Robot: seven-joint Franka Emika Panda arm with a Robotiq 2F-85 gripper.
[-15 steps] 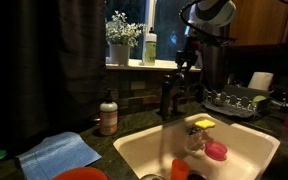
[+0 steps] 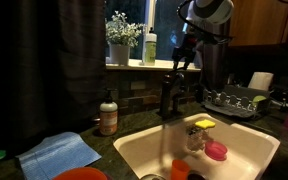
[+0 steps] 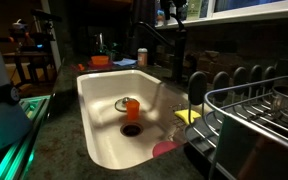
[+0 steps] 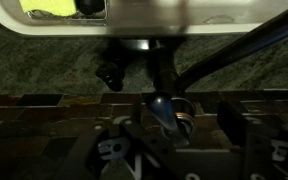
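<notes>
The black faucet (image 2: pixel 168 92) rises behind the sink (image 2: pixel 128 158), against the tiled wall. Just above it, in front of the window, my gripper (image 2: pixel 178 63) points downward. From the wrist, the faucet's dark top (image 4: pixel 164 108) lies between my two spread fingers, and a long black bar (image 4: pixel 234 50) runs from it toward the upper right. My gripper appears open there; contact with the faucet cannot be made out in the dark. In exterior view 2, the faucet (image 3: pixel 177 55) stands at the sink's far side.
An orange cup (image 3: pixel 132 109), a pink bowl (image 2: pixel 216 150) and a yellow sponge (image 2: pixel 205 124) are at the sink. A dish rack (image 2: pixel 234 103) stands to the right, a soap bottle (image 2: pixel 108 115) and blue cloth (image 2: pixel 58 156) to the left. A potted plant (image 2: pixel 122 36) occupies the sill.
My arm and gripper have shifted very slightly above the faucet. The sink's contents and the counter objects look unmoved.
</notes>
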